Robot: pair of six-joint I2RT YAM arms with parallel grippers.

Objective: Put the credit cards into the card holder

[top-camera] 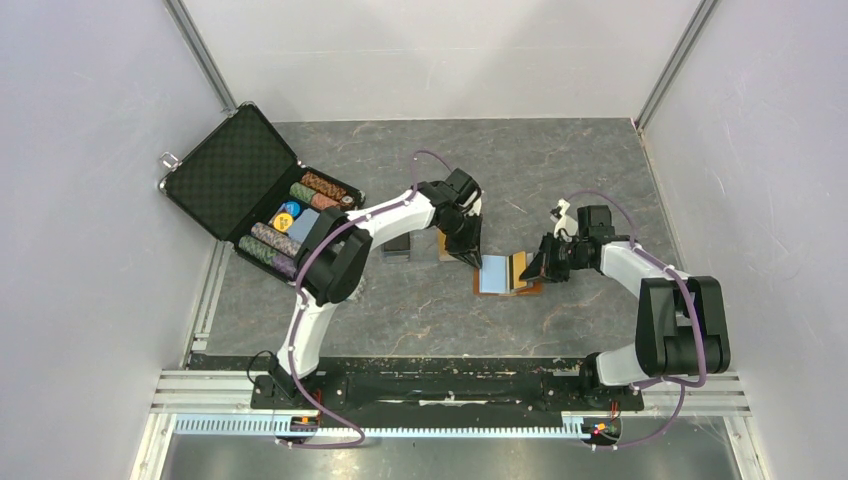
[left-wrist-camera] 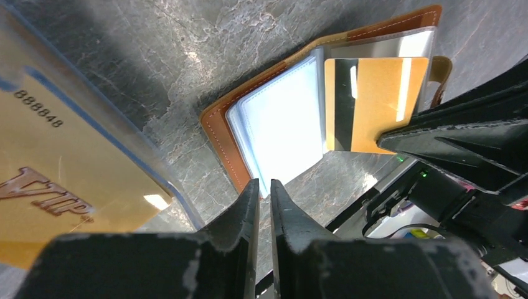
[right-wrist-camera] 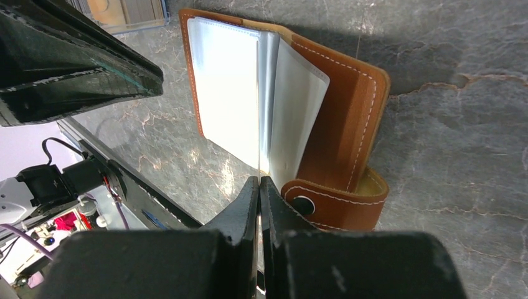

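Note:
My right gripper is shut on a gold credit card (left-wrist-camera: 380, 103) with a black stripe. Seen edge-on in the right wrist view, the card stands over the spread card holder (right-wrist-camera: 348, 118), beside its spine. From the left wrist view it covers part of the clear sleeve at the right; whether it enters a sleeve I cannot tell. The brown leather holder (top-camera: 478, 287) lies open, its clear sleeves partly raised. My left gripper hovers by the holder's left page, its fingertips slightly apart with nothing between them.
Left of the holder, a clear box (left-wrist-camera: 118, 118) holds gold cards, partly hidden under my left arm in the top view. A dark box (top-camera: 396, 247) stands further left. An open chip case (top-camera: 240, 170) lies at far left. The back right is clear.

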